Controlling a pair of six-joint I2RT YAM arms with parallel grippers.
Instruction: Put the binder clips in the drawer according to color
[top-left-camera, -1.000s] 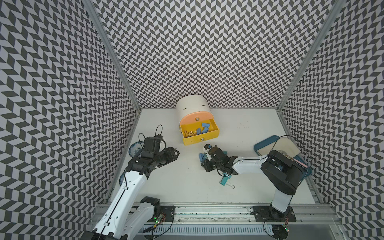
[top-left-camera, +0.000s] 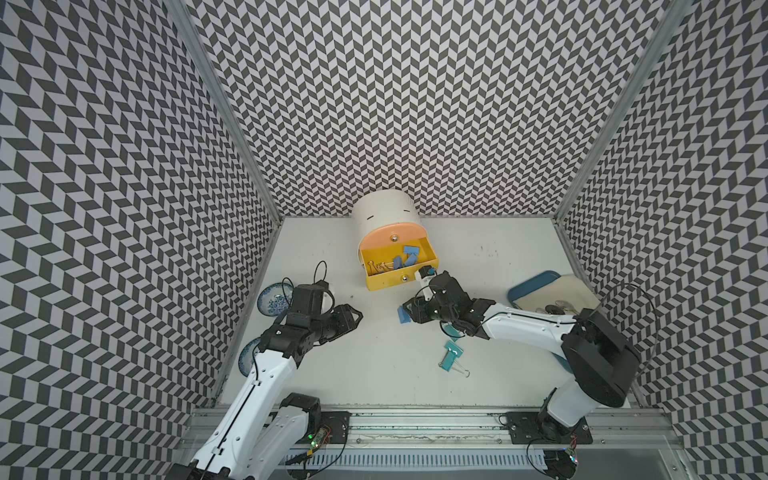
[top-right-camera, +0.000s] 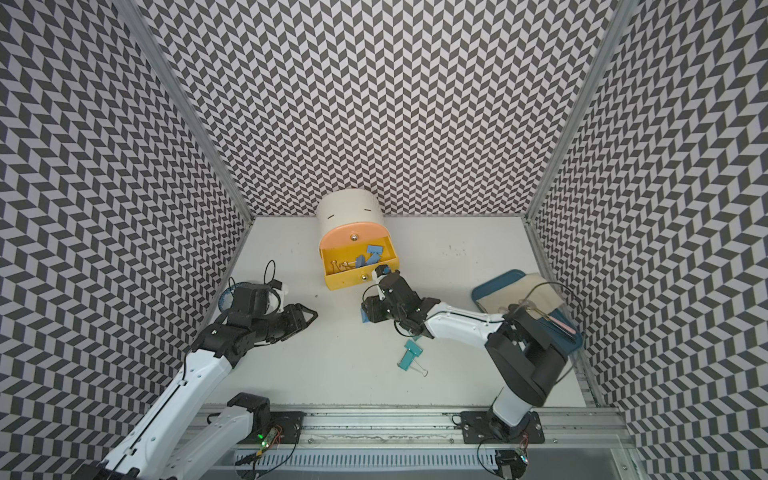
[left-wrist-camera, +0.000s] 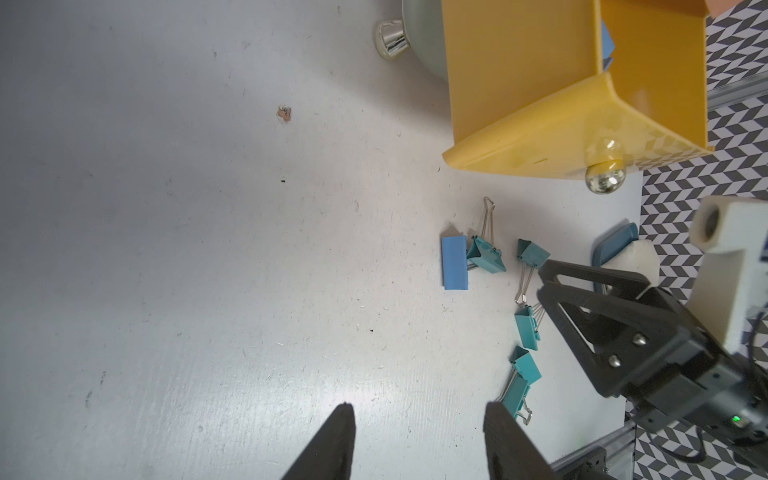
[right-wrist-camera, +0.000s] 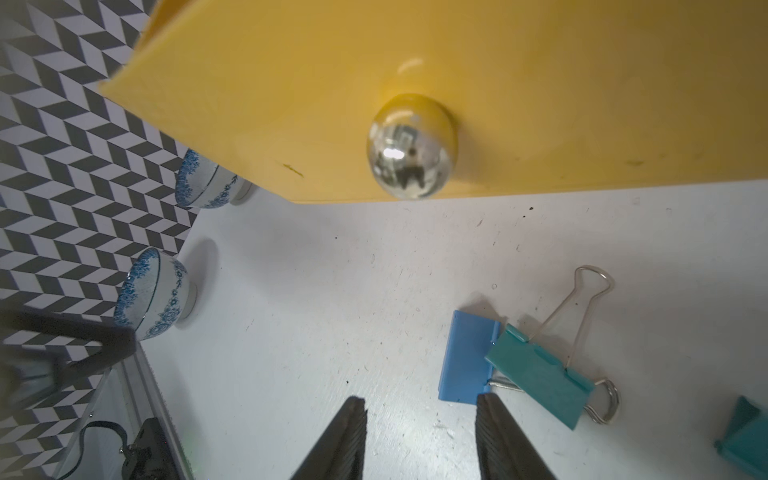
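The white box's yellow drawer (top-left-camera: 400, 277) is pulled out, with several blue clips (top-left-camera: 411, 253) and brass-coloured pieces inside. On the table below it, a blue clip (right-wrist-camera: 469, 357) touches a teal clip (right-wrist-camera: 544, 374) in the right wrist view. More teal clips (left-wrist-camera: 525, 326) lie to the right in the left wrist view, among them a lower pair (left-wrist-camera: 518, 392). My right gripper is open above the table near the blue clip, nothing between its fingers. My left gripper is open over bare table on the left, holding nothing.
Blue-patterned bowls (right-wrist-camera: 160, 294) stand at the left edge. A blue tray (top-right-camera: 500, 286) with a pale board lies at the right. The table's middle left is free. A round metal knob (right-wrist-camera: 410, 152) sticks out from the drawer front.
My right gripper has moved up toward the drawer. The left arm shifted slightly. The drawer's contents look the same.
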